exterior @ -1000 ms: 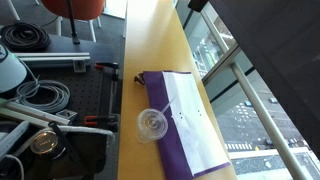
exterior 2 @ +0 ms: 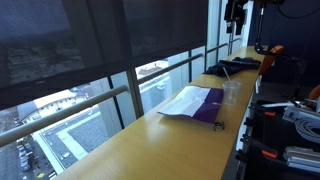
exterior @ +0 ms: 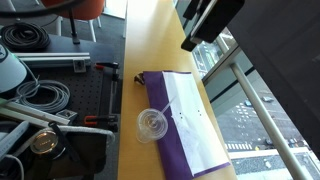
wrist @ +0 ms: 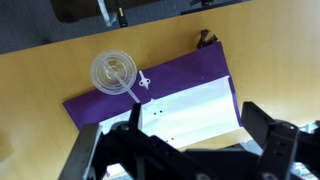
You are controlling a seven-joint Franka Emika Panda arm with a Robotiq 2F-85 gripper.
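A clear cup (exterior: 152, 124) stands at the edge of a purple cloth (exterior: 172, 152) with a white sheet (exterior: 195, 128) over most of it. From the cup a thin pale stick (wrist: 124, 83) leans out over the cloth. In the wrist view the cup (wrist: 113, 72) lies beyond my gripper, towards the upper left. The gripper is open, its dark fingers (wrist: 267, 130) wide apart with nothing held between them. It hangs well above the table, apart from the cup and cloth.
A small dark object (wrist: 207, 38) rests beside the cloth. The window side (exterior: 260, 100) borders the table, and a black perforated board (exterior: 88, 95) with cables and tools lies along the other side. Bare wood (exterior 2: 125, 150) stretches across the near table.
The dark gripper has come farther into exterior view 1 from its top edge. Cup, stick, cloth and sheet have stayed where they were.
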